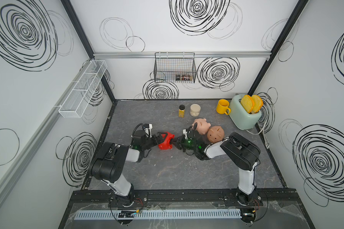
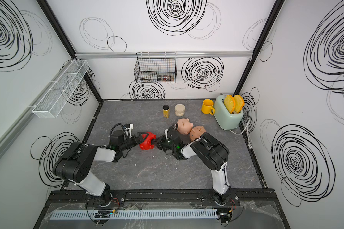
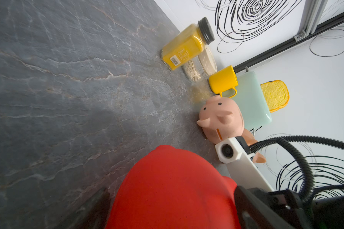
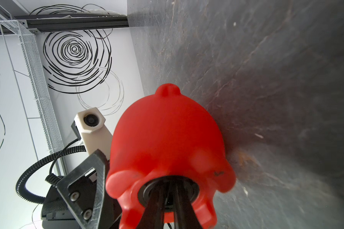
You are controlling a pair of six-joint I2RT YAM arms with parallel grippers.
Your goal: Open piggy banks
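Note:
Between my two grippers is a red piggy bank (image 4: pixel 168 129), tipped so that its belly and feet face the right arm. The left gripper is open wide, with one finger on each side of the red body. In the right wrist view, a round black plug (image 4: pixel 143 192) sits in the belly. My right gripper has its narrow fingertips close together at this plug; whether they pinch it is hidden. A pink piggy bank (image 1: pixel 201 125) and a browner piggy bank (image 1: pixel 215 134) stand just behind the right arm.
At the back are a yellow spice jar (image 1: pixel 181 111), a pale-lidded jar (image 1: pixel 195 110) and a yellow mug (image 1: pixel 222 106). A mint toaster (image 1: pixel 243 117) with bread slices fills the back right corner. Front and back-left areas of the table (image 1: pixel 172 171) are bare.

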